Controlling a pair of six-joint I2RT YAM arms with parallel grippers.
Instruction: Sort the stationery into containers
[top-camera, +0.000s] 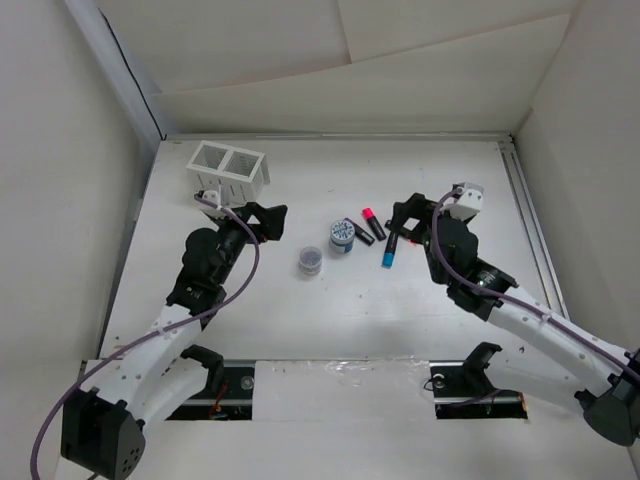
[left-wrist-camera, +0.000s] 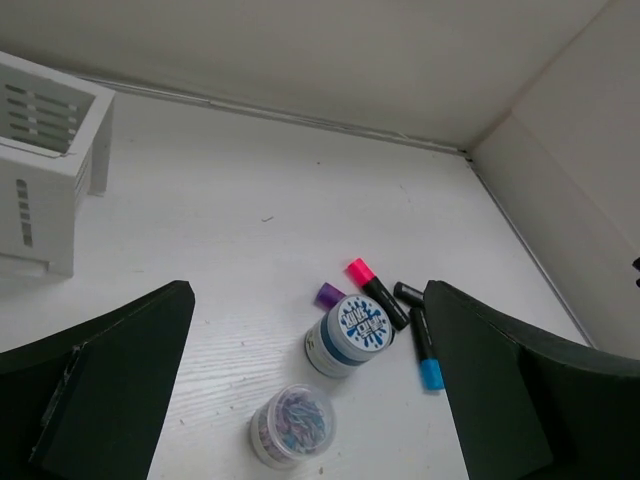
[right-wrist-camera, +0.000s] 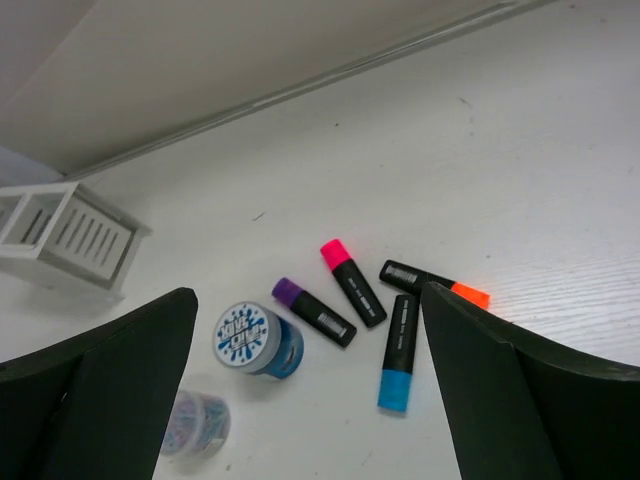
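A white two-compartment holder stands at the back left. Near the middle lie markers: pink, purple, blue and orange. Beside them stand a blue-and-white jar and a clear tub with small colourful contents. My left gripper hangs open and empty in front of the holder, left of the jars. My right gripper is open and empty above the right side of the markers, partly covering them in the top view.
Walls enclose the white work surface at the back and sides. The table is bare behind the markers and in front of the jars.
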